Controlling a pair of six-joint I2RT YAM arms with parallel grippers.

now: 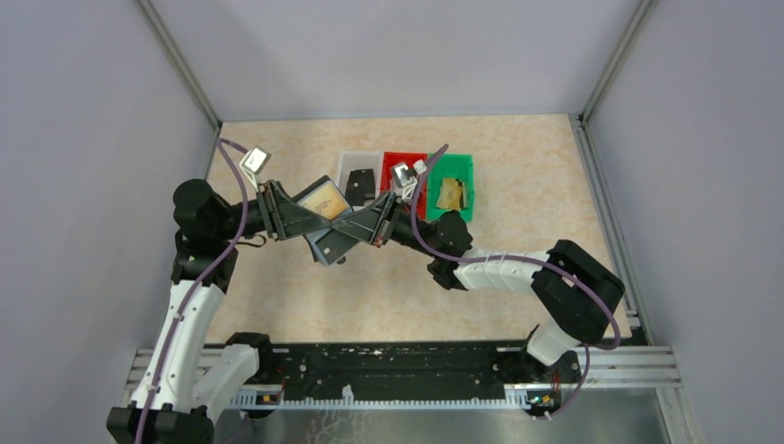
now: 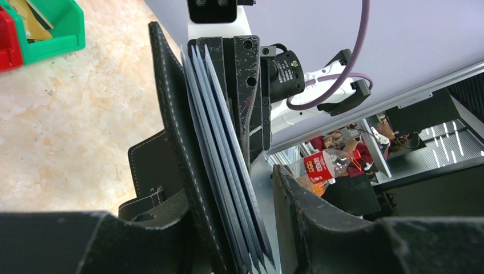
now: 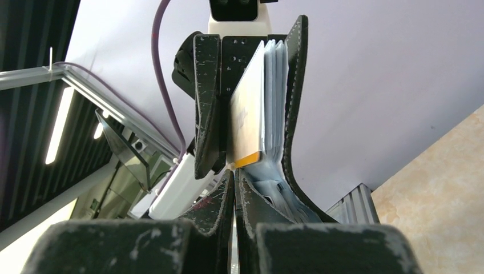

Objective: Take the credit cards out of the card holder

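Note:
The dark card holder (image 2: 177, 125), with pale clear sleeves (image 2: 220, 154), is held above the table by my left gripper, whose fingers are spread by its thickness. A yellow-orange credit card (image 3: 246, 114) lies in the front sleeve in the right wrist view; its face also shows in the top view. My right gripper is shut just below the card's lower edge, nothing between its fingers, with the card outside them. The sleeves run down beside its right finger. In the top view both grippers' tips overlap the holder, so contact there is hidden.
At the back of the table stand a white bin (image 1: 344, 166) with a dark item, a red bin (image 1: 407, 157) partly behind my right arm, and a green bin (image 1: 470, 185) with gold cards. The table's right side (image 1: 527, 203) is bare.

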